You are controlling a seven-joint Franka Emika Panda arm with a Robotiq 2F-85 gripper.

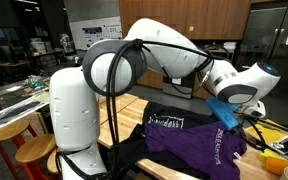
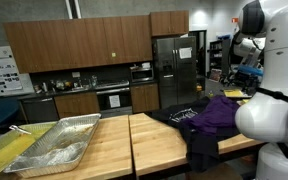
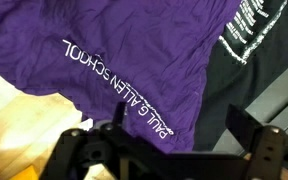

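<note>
A purple cloth (image 3: 144,60) with white lettering reading "PAUL G. ALLEN SCHOOL" lies spread and wrinkled on the wooden table. Black cloth (image 3: 279,65) with white print shows beside it. In exterior view 1 the purple cloth (image 1: 194,140) lies over the black cloth (image 1: 129,150), which reaches past it toward the arm's base. My gripper hangs above the purple cloth, its dark fingers wide apart and nothing between them. Seen from exterior view 1, the gripper (image 1: 250,126) is over the cloth's right part; its fingertips are hard to make out there.
Yellow containers (image 1: 279,163) stand at the table's right end. At the other end, in exterior view 2, sits a metal foil tray (image 2: 59,145). Bare wooden tabletop (image 2: 159,140) lies between tray and cloths. Round stools (image 1: 34,150) stand beside the table.
</note>
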